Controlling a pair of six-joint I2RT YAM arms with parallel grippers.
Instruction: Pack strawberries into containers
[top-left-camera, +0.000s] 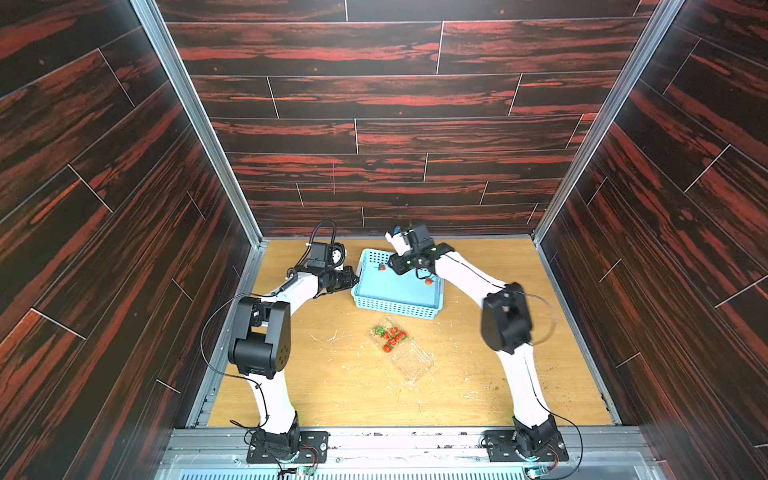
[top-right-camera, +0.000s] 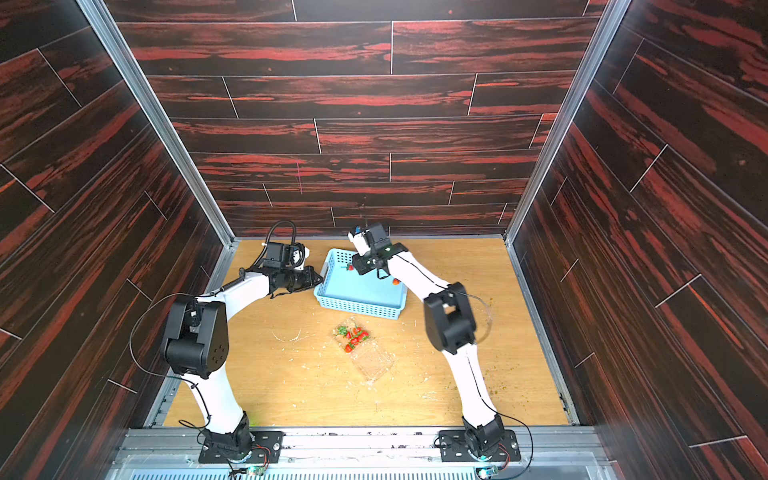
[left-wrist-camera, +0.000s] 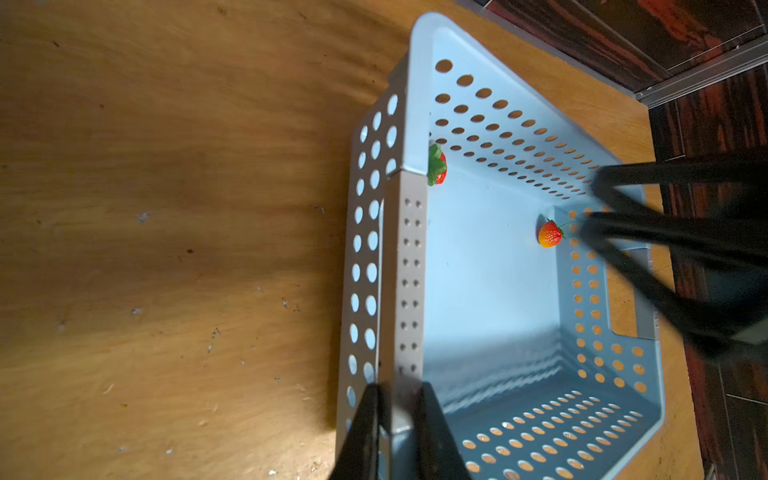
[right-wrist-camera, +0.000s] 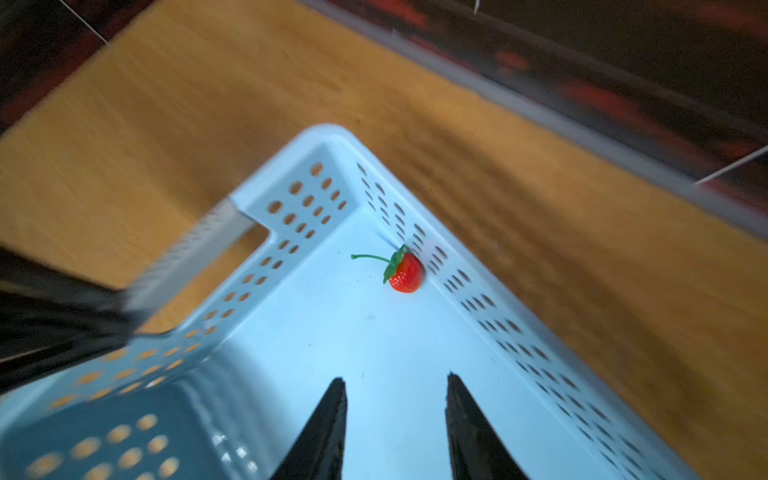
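Two strawberries lie on the floor of the blue basket (top-left-camera: 396, 311). One strawberry (right-wrist-camera: 407, 273), with a green stem, rests against a perforated wall near a corner. The other strawberry (left-wrist-camera: 550, 233) sits by the opposite end in the left wrist view. Several strawberries (top-left-camera: 393, 337) fill one half of a clear plastic container (top-left-camera: 413, 359) on the table; its other half looks empty. My left gripper is shut on the basket's handle (left-wrist-camera: 402, 280). Over the basket, the right gripper is part open, nothing between its fingers.
The table (top-left-camera: 496, 392) is open to the right and in front of the container, with small scraps scattered on it. A dark back wall (top-left-camera: 400, 192) stands behind the basket. The right arm (top-left-camera: 472, 276) reaches across the basket's right side.
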